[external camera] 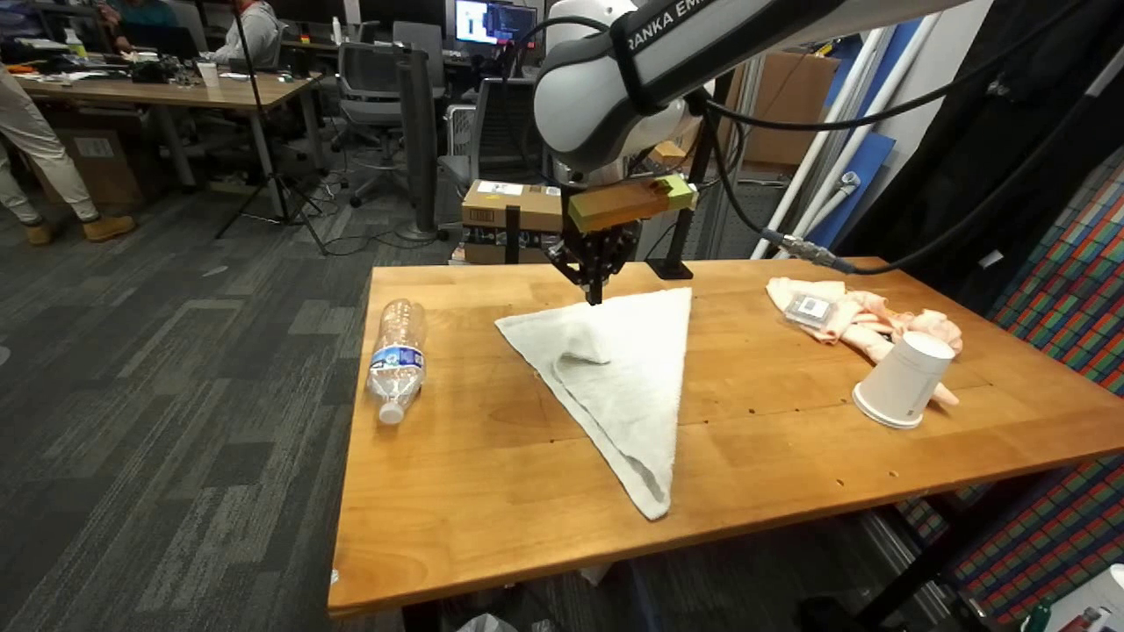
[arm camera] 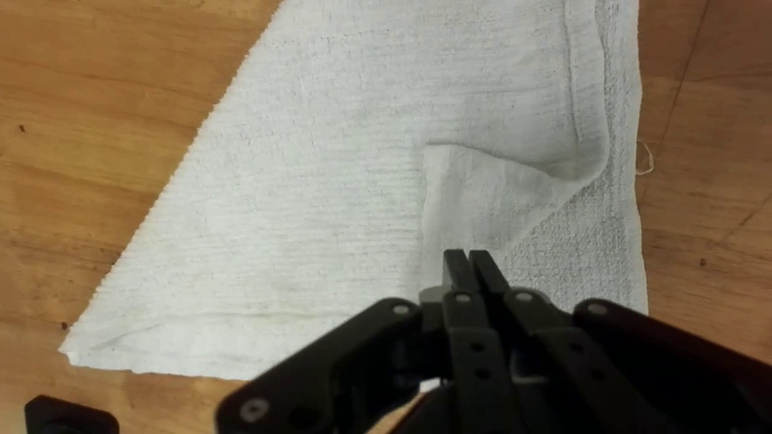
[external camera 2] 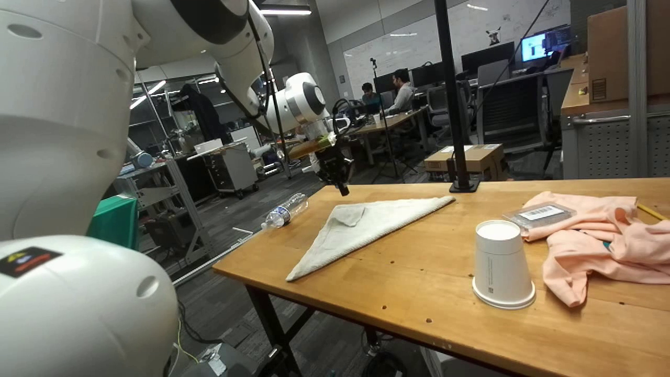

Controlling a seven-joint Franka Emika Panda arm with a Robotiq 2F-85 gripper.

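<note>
A white cloth (external camera: 644, 369) lies on the wooden table, folded into a rough triangle. One small flap of it (arm camera: 470, 191) is turned back on top, near an edge. My gripper (external camera: 594, 299) hangs over the far part of the cloth, pointing down. From the second exterior view, the gripper (external camera 2: 343, 191) appears clear of the cloth (external camera 2: 377, 221). Seen from the wrist, the two fingertips of the gripper are together in front of the flap, and nothing shows between them.
A clear plastic bottle (external camera: 397, 358) lies at the table's left side. To the right are an upturned white cup (external camera: 904, 381), a peach cloth (external camera: 869, 328) and a small clear case (external camera: 810, 309). Bare wood separates them from the white cloth.
</note>
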